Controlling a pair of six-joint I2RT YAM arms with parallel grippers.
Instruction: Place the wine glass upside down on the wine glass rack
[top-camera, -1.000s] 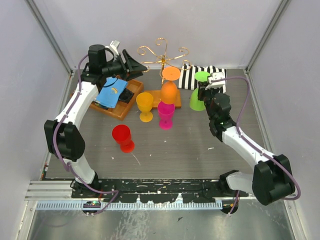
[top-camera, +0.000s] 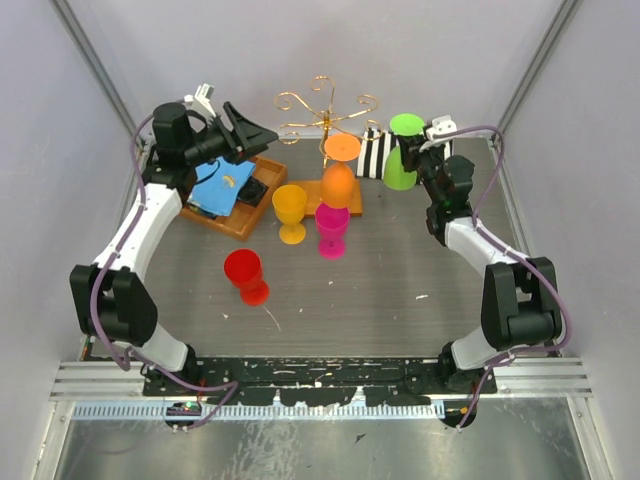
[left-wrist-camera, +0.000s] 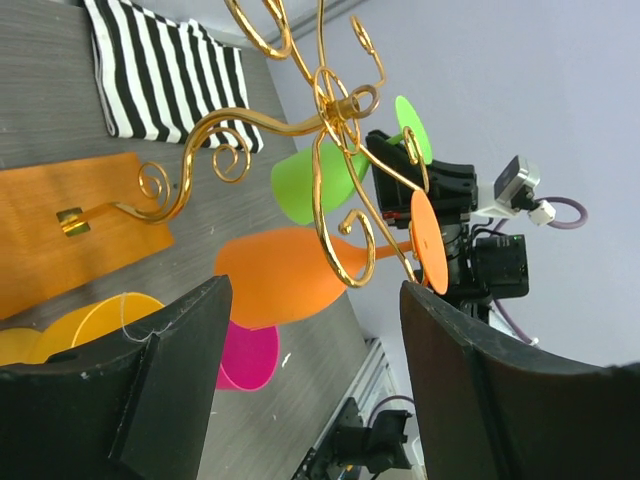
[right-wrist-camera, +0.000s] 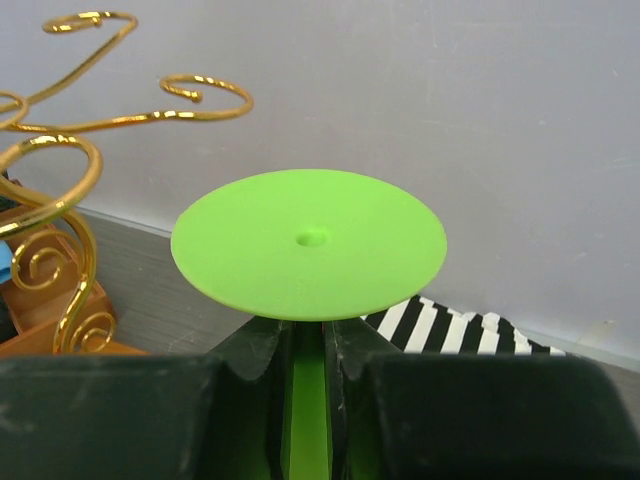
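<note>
Upside down in my right gripper (top-camera: 409, 152) is the green wine glass (top-camera: 400, 172), its round base (right-wrist-camera: 310, 235) up and its bowl below. In the right wrist view the fingers (right-wrist-camera: 240, 365) are closed around its stem. The glass is right of the gold rack (top-camera: 327, 122), apart from its hooks. An orange glass (left-wrist-camera: 285, 270) hangs upside down on the rack. My left gripper stands open left of the rack, nothing between its fingers.
Yellow (top-camera: 290, 203), magenta (top-camera: 332, 225) and red (top-camera: 245, 270) glasses stand on the table. A wooden tray (top-camera: 240, 222) with a blue cloth lies behind left; a striped cloth (top-camera: 374, 155) lies behind the green glass. The front right of the table is bare.
The right gripper has carried the green glass up in the top view and slightly right. My left gripper has moved left, away from the rack. The orange glass has stayed put.
</note>
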